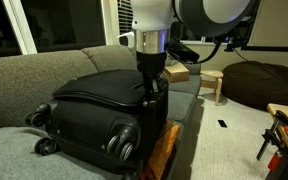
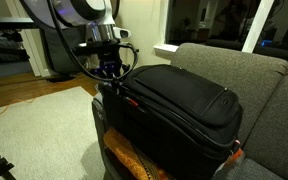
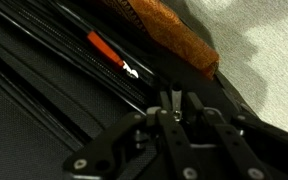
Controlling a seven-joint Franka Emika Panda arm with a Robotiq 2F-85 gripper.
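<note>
A black soft-sided suitcase [image 1: 92, 128] lies on the grey couch, its wheels toward the viewer in exterior view 1. My gripper [image 1: 150, 86] reaches down to the suitcase's upper edge at the side facing the floor. In exterior view 2 the gripper [image 2: 110, 76] is at the near left corner of the suitcase [image 2: 174, 98]. The wrist view has the fingers of my gripper close together over the zipper edge [image 3: 79, 55], shut on a small part of the suitcase, possibly a zipper pull; the piece itself is mostly hidden. A red tag [image 3: 106, 46] lies beside the zipper.
Orange-brown patterned fabric [image 1: 164, 150] shows under the suitcase at the couch's edge. Couch backrests [image 2: 269, 95] rise behind it. A small box [image 1: 176, 73] sits farther along the couch, with a wooden stool [image 1: 212, 84] beyond. Pale carpet [image 1: 224, 140] lies open in front.
</note>
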